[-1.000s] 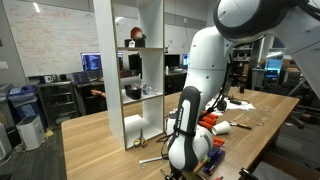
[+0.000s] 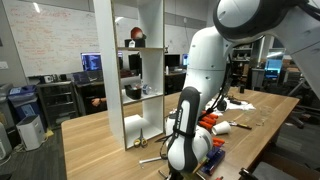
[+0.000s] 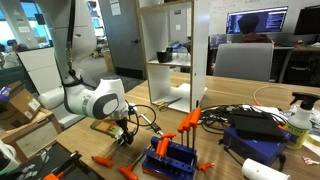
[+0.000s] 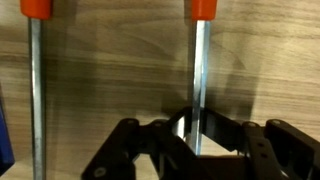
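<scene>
In the wrist view, a screwdriver with an orange handle [image 4: 204, 8] has its thin metal shaft [image 4: 201, 70] running down between the black fingertips. My gripper is shut on that shaft, low over the wooden table. A second orange-handled screwdriver [image 4: 37, 90] lies parallel on the left, apart from the fingers. In exterior view 2 the gripper [image 3: 125, 138] is down near the tabletop; the held screwdriver is hard to make out there. Exterior view 1 has the hand [image 2: 187, 150] at the bottom, with its fingers mostly cut off or hidden.
Beside the hand stands a blue rack [image 3: 170, 160] with orange-handled tools. A white shelf [image 3: 174, 75] rises behind it. Farther right in exterior view 2 are a dark blue box [image 3: 253, 145] and a spray bottle [image 3: 299, 118]. Tools and a black cable lie on the table in front of the shelf.
In exterior view 1 the hand sits in about the same place as before. Whether the fingers moved does not show there; the surrounding objects look the same.
</scene>
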